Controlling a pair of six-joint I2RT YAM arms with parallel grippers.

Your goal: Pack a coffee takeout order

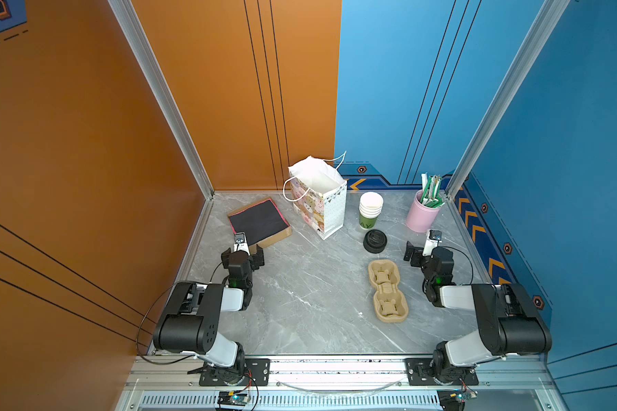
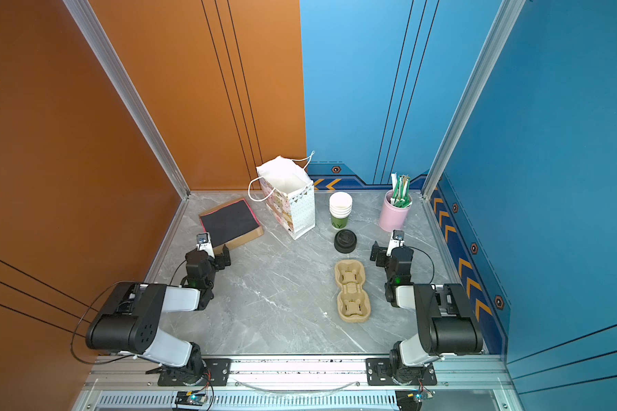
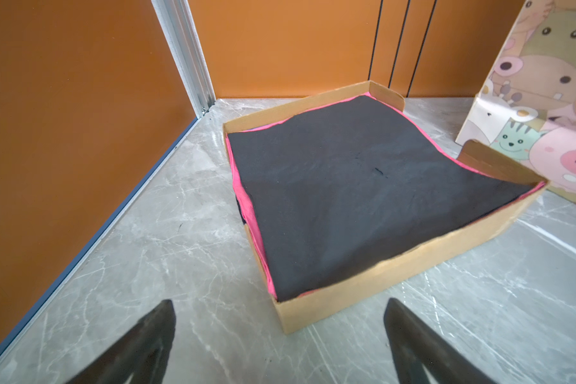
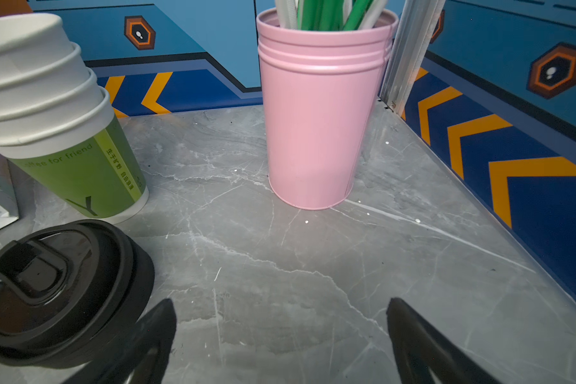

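A stack of paper cups (image 1: 370, 209) stands at the back, with black lids (image 1: 375, 240) piled in front of it. Nearer the front lies an empty two-cup cardboard carrier (image 1: 388, 291). The patterned paper bag (image 1: 320, 198) is upright at the back middle, its top open. Wrapped straws in green and white (image 4: 329, 14) poke out of a pink bucket (image 4: 323, 121) at the back right. My left gripper is open before the box with the black sheet, holding nothing. Likewise open and empty, my right gripper faces the bucket, right of the lids.
A shallow cardboard box (image 3: 390, 265) lined with a black sheet (image 3: 377, 192) sits at the back left, close beside the bag. Bare grey tabletop (image 1: 301, 294) stretches between the left arm and the cup carrier. Walls enclose the left, back and right sides.
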